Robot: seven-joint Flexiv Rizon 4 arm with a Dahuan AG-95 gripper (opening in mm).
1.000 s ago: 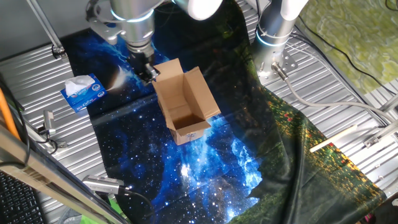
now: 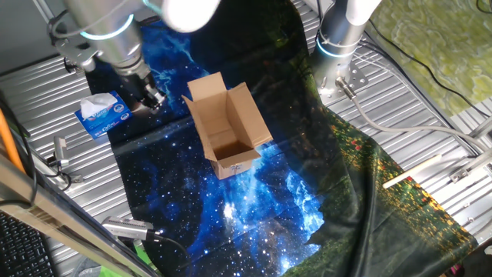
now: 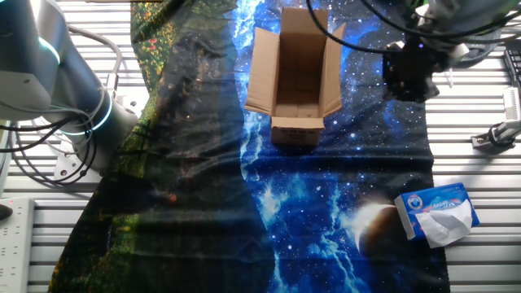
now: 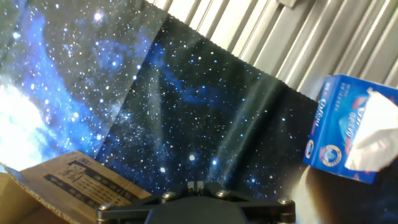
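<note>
An open cardboard box [image 2: 224, 127] stands on the dark starry cloth with its flaps spread, and nothing shows inside it. The blue tissue box [image 2: 104, 115], a white tissue sticking out of its top, sits at the cloth's edge. My gripper [image 2: 158, 101] hangs above the cloth between the two boxes. In the wrist view the gripper is shut, its fingertips together and nothing visible between them. There, the tissue box [image 4: 348, 130] lies to the right, and a printed flap of the cardboard box [image 4: 78, 183] shows at the lower left.
The galaxy-print cloth [image 3: 203, 195] covers most of the slatted metal table and has some folds. An arm base [image 3: 102, 122] with loose cables stands at one side. A small camera-like device [image 3: 495, 137] is beyond the cloth. Clear cloth lies around the cardboard box.
In exterior view 1 my arm and gripper have moved left, away from the cardboard box and towards the tissue box. Both boxes have stayed where they were.
</note>
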